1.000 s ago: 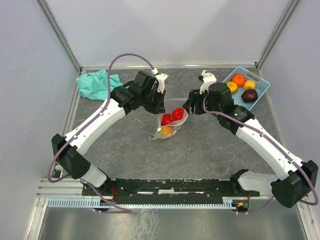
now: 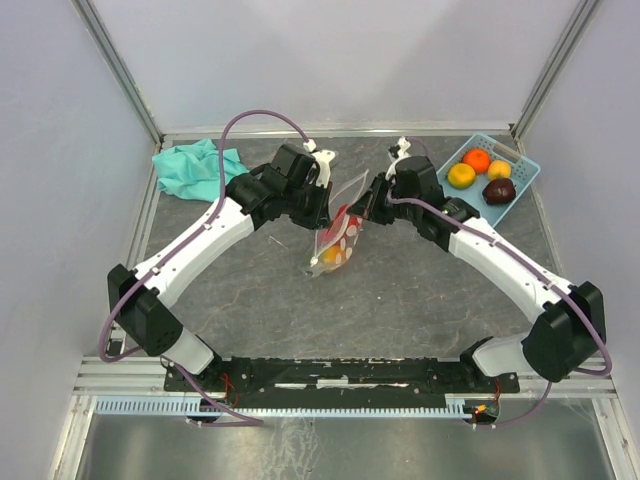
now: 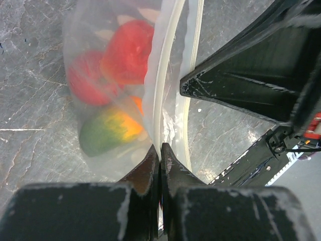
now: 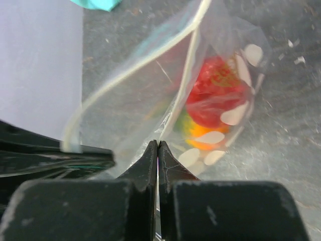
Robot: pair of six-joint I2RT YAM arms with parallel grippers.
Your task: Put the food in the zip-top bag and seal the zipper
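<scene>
A clear zip top bag (image 2: 317, 265) hangs between my two arms over the middle of the table. Inside it lie two red items (image 3: 128, 52) and a green-and-orange one (image 3: 113, 128), seen through the plastic. My left gripper is shut on one end of the bag's rim. My right gripper is shut at the bag's rim, the zipper strip (image 4: 183, 85) running down to its tips; whether plastic is pinched there is hard to tell. In the left wrist view the two zipper strips stand apart, so the mouth is partly open.
At the back right stands a blue basket (image 2: 533, 178) with an orange, a yellow fruit, a dark avocado-like item and another fruit. A turquoise cloth (image 2: 190, 172) lies crumpled at the back left. The front table area is clear.
My right gripper has moved left toward the left one and now stands at the bag's rim. The bag's mouth has narrowed, and its body looks more upright and slender. The left arm has barely moved.
</scene>
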